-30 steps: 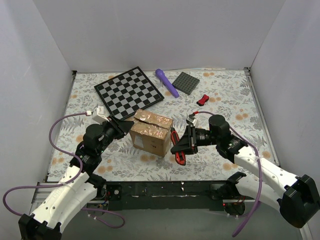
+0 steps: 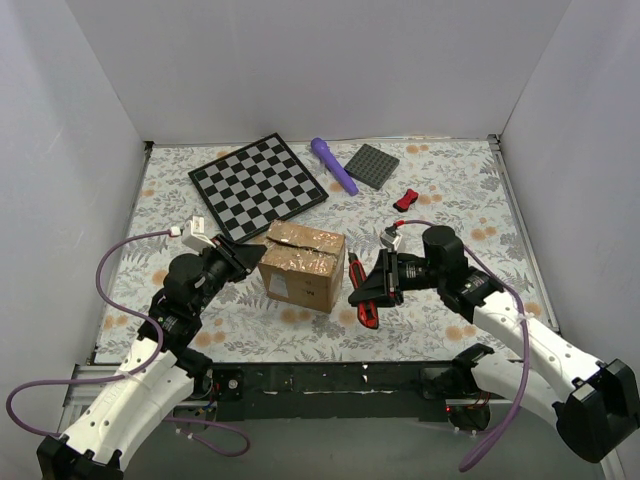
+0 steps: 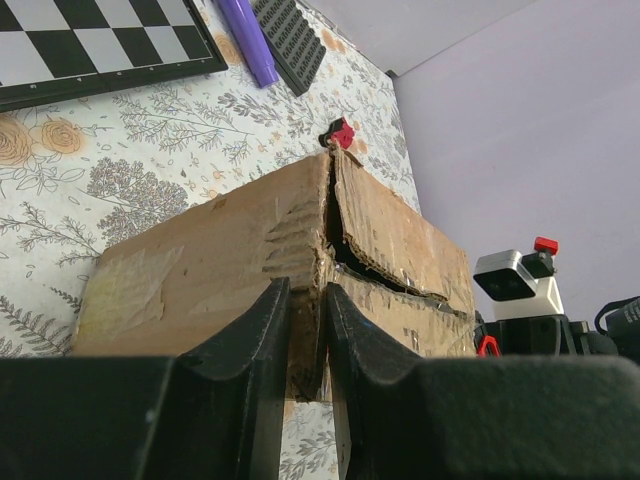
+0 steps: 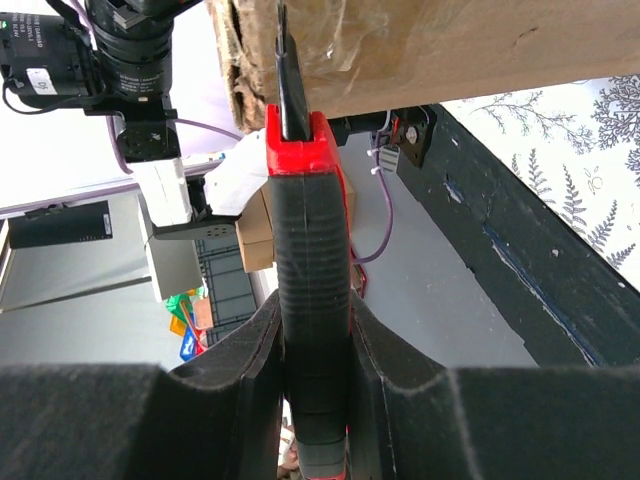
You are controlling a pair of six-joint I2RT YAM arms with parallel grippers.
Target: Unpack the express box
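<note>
The brown cardboard box sits on the patterned mat with a slit along the taped top seam. In the left wrist view, the box's upper edge is split and one flap stands slightly raised. My left gripper is shut on a cardboard edge at the box's left side. My right gripper is shut on a red-and-black utility knife, just right of the box. From the right wrist, the knife points its blade toward the box; whether they touch, I cannot tell.
Behind the box lie a checkered board, a purple microphone-like object and a dark grey pad. A small red-and-black item rests at the back right. Open mat lies in front of the box.
My right gripper and the knife have shifted a little to the right, away from the box. The left arm has shifted slightly toward the front.
</note>
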